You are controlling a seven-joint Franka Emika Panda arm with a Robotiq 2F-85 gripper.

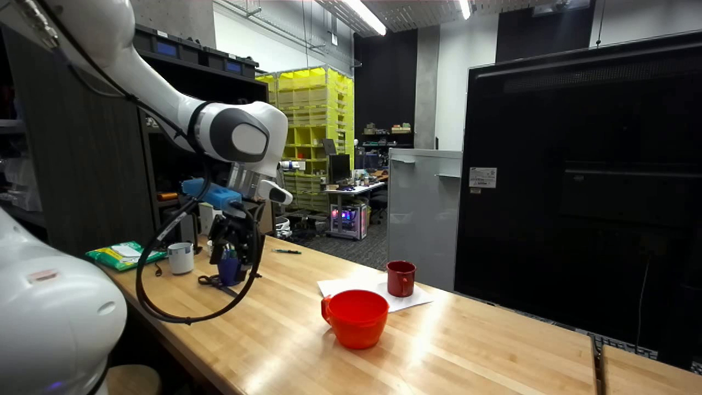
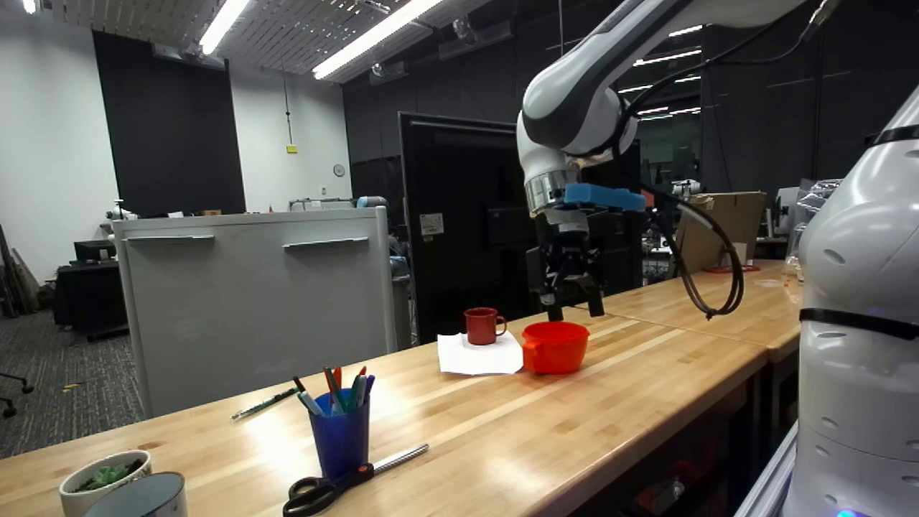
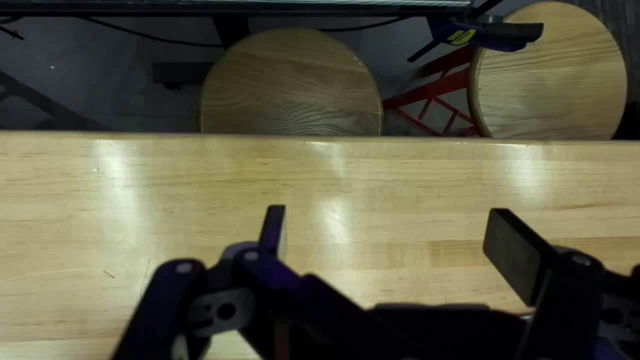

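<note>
My gripper stands open above the table, its two dark fingers wide apart with only bare wood visible below and between them. In the second exterior view the gripper appears above and behind the red bowl, though the wrist view shows no bowl. The bright red bowl, which has a side handle, rests upright on the table. Behind it a dark red mug stands on a white paper sheet. A blue cup holds several pens and markers, with black-handled scissors lying at its foot.
A pen lies near the table's far edge. At one end are a potted succulent, a grey-white mug and a green packet. Wooden stools stand below the table edge. The table's middle is largely clear.
</note>
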